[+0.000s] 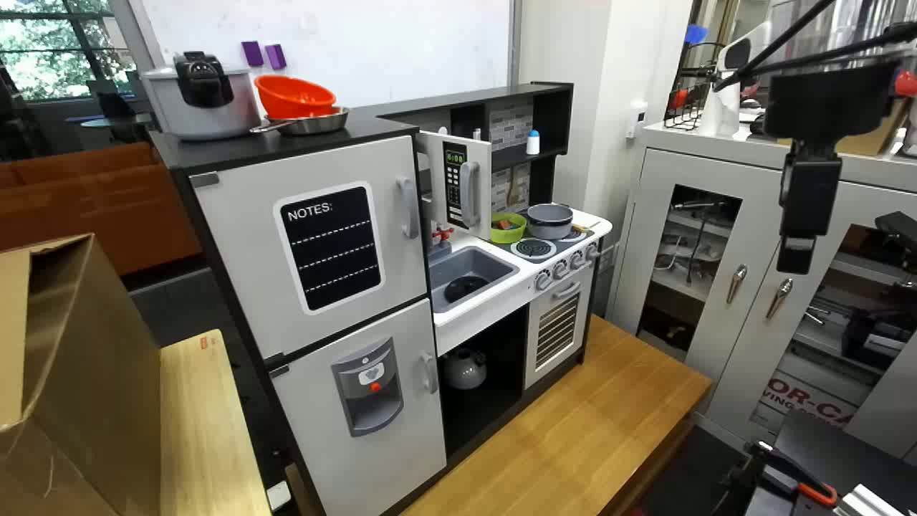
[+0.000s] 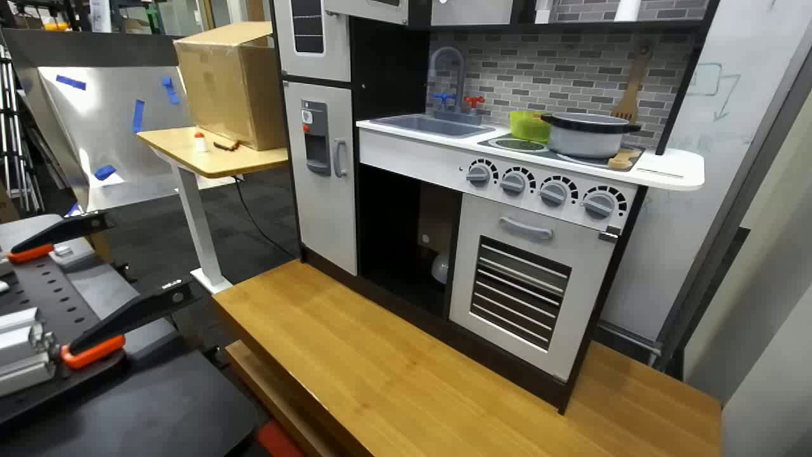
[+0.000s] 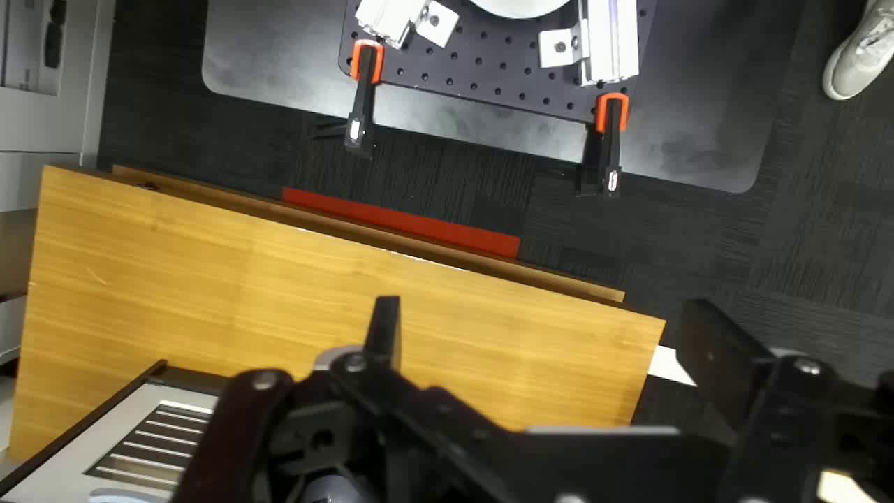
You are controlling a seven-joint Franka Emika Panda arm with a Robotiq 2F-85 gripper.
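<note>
In the wrist view my gripper is open, its two black fingers wide apart with nothing between them. It hangs high over the wooden platform (image 3: 276, 293) and points down. From the first exterior view, the gripper (image 1: 796, 256) shows at the right, clear of the toy kitchen and in front of the grey cabinet. The microwave door (image 1: 468, 185) stands open. On the stove are a grey pot (image 1: 550, 225) and a green bowl (image 1: 507, 228). A dark round item (image 1: 465, 288) lies in the sink (image 1: 496, 266).
A grey pot (image 1: 198, 116), an orange bowl (image 1: 294, 97) and a pan (image 1: 316, 123) stand on the fridge top. A kettle (image 1: 465, 370) sits in the open lower compartment. A cardboard box (image 2: 236, 91) is on the side table. The platform's top is clear.
</note>
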